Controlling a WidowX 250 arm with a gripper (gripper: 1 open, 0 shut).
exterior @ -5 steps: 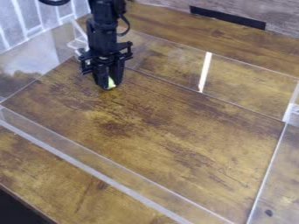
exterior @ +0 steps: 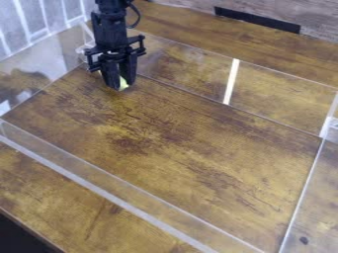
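My black gripper (exterior: 117, 71) is low at the upper left of the wooden tray floor, in the camera view. It is shut on a small pale yellow-green object (exterior: 122, 82), mostly hidden behind its fingers. What exactly that object is, I cannot tell.
Clear plastic walls (exterior: 232, 81) border the wooden floor (exterior: 172, 153). The middle and right of the floor are bare. A dark slot (exterior: 258, 22) shows at the back right, and light slatted material lies at the top left.
The gripper and the pale object have shifted slightly to the left and up in the view over the last second.
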